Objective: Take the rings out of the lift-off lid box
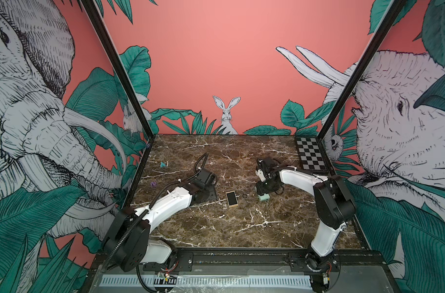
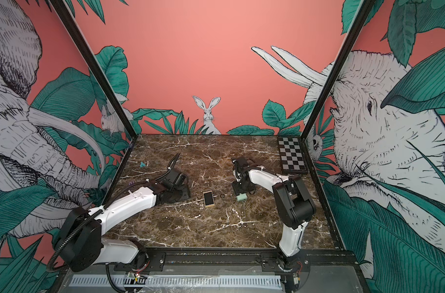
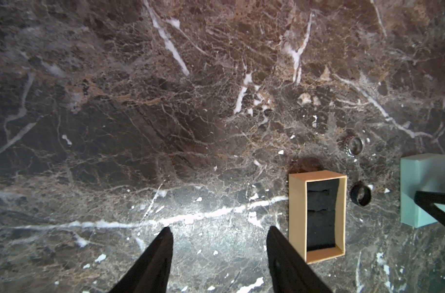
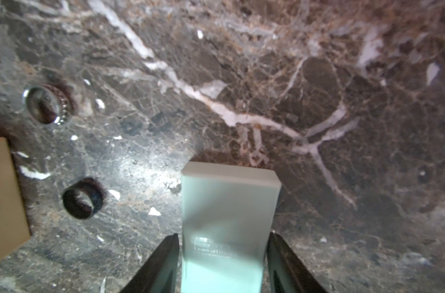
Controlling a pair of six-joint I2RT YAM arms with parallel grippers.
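An open tan box with a black foam insert (image 3: 298, 219) lies mid-table; its foam shows no ring. To its right lie a silver ring (image 3: 354, 145) and a black ring (image 3: 361, 194). Farther right is a mint-green lid (image 4: 227, 205). My right gripper straddles the lid's near part, fingertips close to its long sides; whether they touch is unclear. My left gripper is open over bare marble left of the box, nothing between its fingers.
A checkered board (image 1: 310, 152) sits at the back right. Small turquoise (image 1: 162, 164) and purple (image 1: 153, 183) objects lie at the left. The back middle of the table (image 1: 222, 146) is clear.
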